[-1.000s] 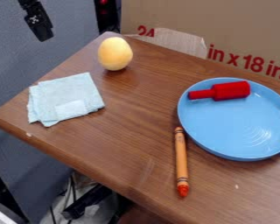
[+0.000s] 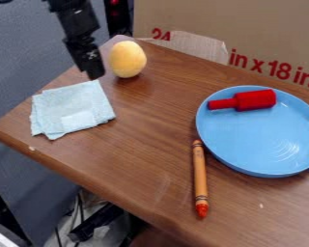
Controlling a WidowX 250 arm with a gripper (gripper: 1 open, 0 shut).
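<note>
My black gripper (image 2: 92, 68) has come down at the upper left, just above the back-left edge of the wooden table, between a folded light-blue cloth (image 2: 70, 109) and a yellow egg-shaped object (image 2: 127, 59). I cannot tell whether its fingers are open or shut. A red bottle-like object (image 2: 253, 99) lies on a blue plate (image 2: 258, 142) at the right. An orange crayon (image 2: 200, 178) lies left of the plate, toward the front.
A cardboard box (image 2: 228, 29) stands behind the table. The middle of the wooden table (image 2: 144, 154) is clear. Dark equipment and cables show below the table at the lower left.
My gripper has moved down and to the right from the top left, nearer the yellow object and the cloth. The objects on the table have not moved.
</note>
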